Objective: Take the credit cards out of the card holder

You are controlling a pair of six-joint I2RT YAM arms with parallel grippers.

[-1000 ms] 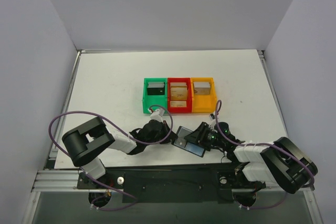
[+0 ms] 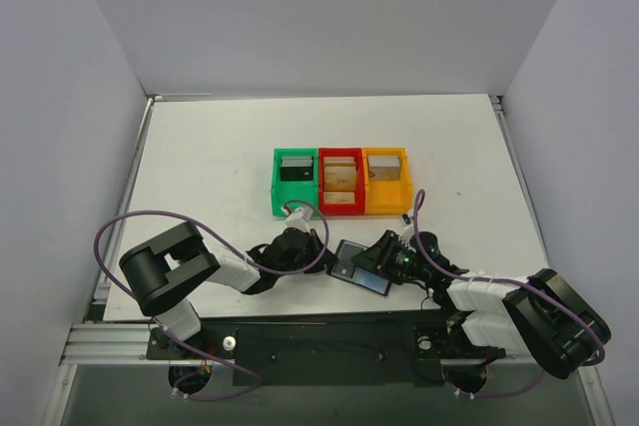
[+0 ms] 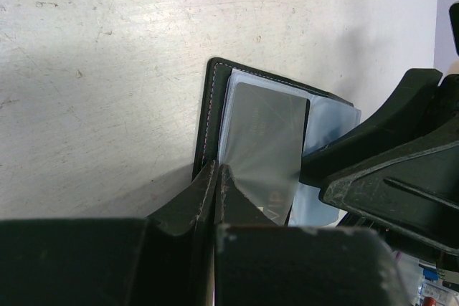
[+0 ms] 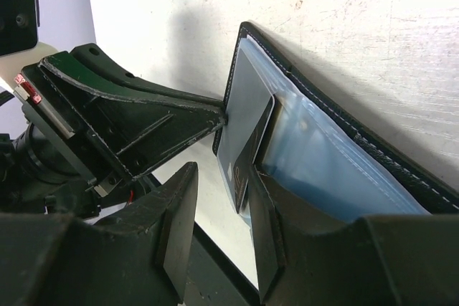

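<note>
The black-edged card holder (image 2: pixel 373 283) lies open on the table between my two grippers, its clear bluish sleeves (image 4: pixel 344 170) showing. A grey card sits at the sleeve's opening; in the right wrist view this card (image 4: pixel 247 91) bulges up a little from the sleeve. My left gripper is shut on the holder's near edge, though what exactly lies between its tips is hidden. Over the card's raised edge, my right gripper stands part open, one finger (image 4: pixel 259 198) by the sleeve side and the other off the card's outer side.
Behind the holder stand three joined trays with cards in them: green (image 2: pixel 277 192), red (image 2: pixel 342 211) and yellow (image 2: pixel 389 210). Both sides of the white table (image 2: pixel 200 147) are clear. The table's front edge runs close below the holder.
My right arm has shifted slightly to the right and toward the front. The left arm and the holder look unmoved.
</note>
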